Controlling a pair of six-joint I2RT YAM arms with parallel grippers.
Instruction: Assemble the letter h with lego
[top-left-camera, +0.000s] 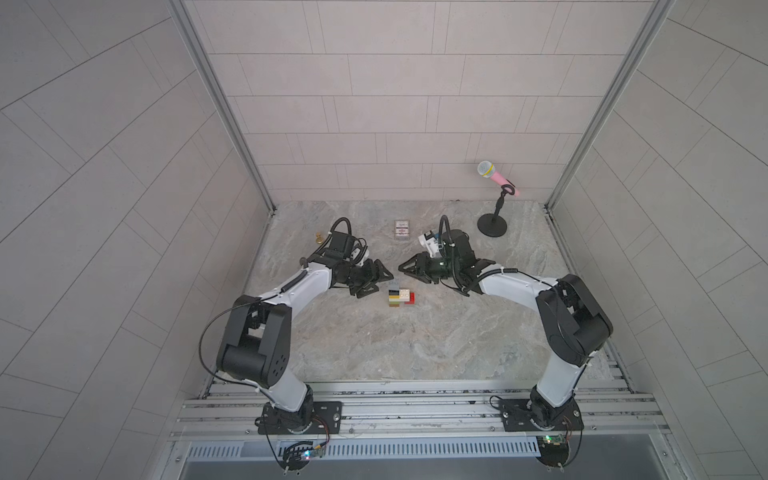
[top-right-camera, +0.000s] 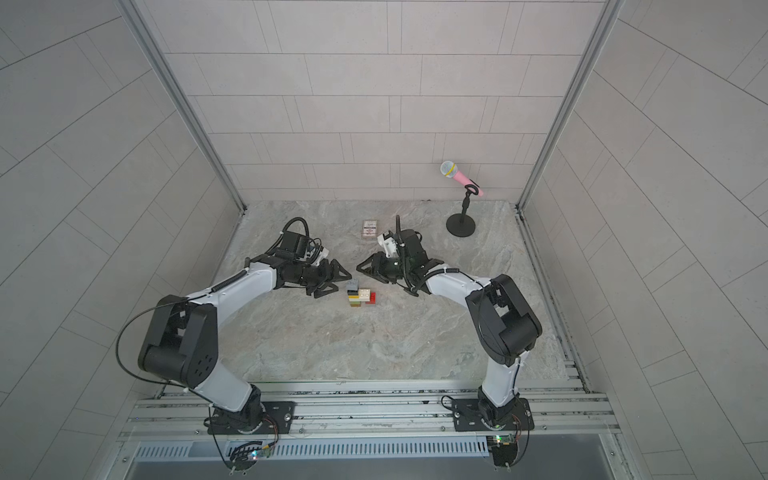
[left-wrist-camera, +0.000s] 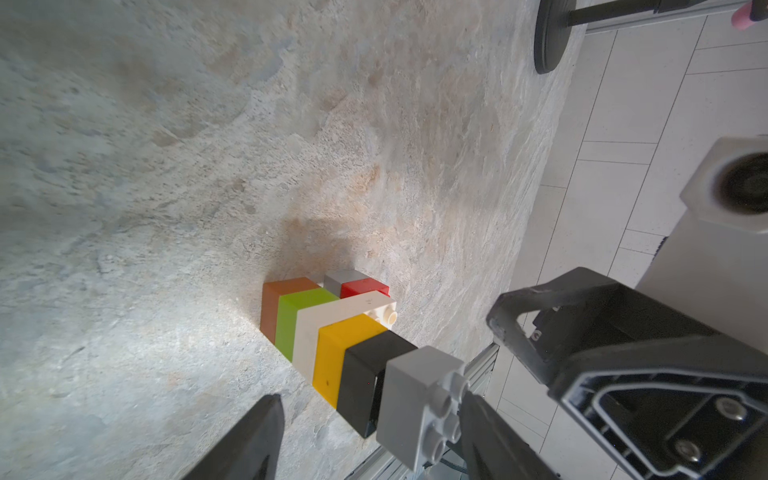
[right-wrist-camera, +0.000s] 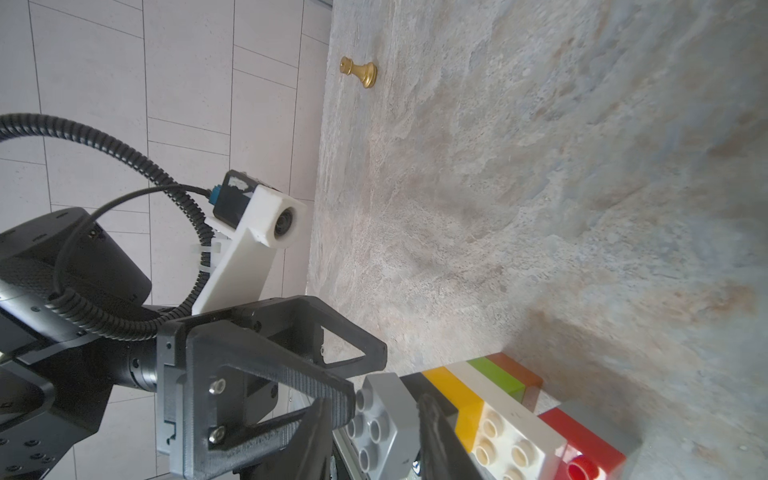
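Note:
An upright stack of lego bricks stands mid-table, in an h-like shape. From the table up it has a brown brick (left-wrist-camera: 277, 302), a green brick (left-wrist-camera: 300, 308), a long white brick (left-wrist-camera: 308, 336), a yellow brick (left-wrist-camera: 340, 352), a black brick (left-wrist-camera: 360, 388) and a grey brick (left-wrist-camera: 408, 408) on top. Under the white brick's far end sits a red brick (right-wrist-camera: 582, 438) on another grey brick (right-wrist-camera: 612, 432). My left gripper (top-left-camera: 376, 282) is open, left of the stack. Behind the stack, to its right, my right gripper (top-left-camera: 409, 267) is open too, holding nothing.
A small light box (top-left-camera: 401, 230) lies at the back middle. At the back right, a pink microphone (top-left-camera: 497, 176) rests on a black stand (top-left-camera: 493, 225). A gold chess piece (right-wrist-camera: 361, 72) stands at the left. The front table is clear.

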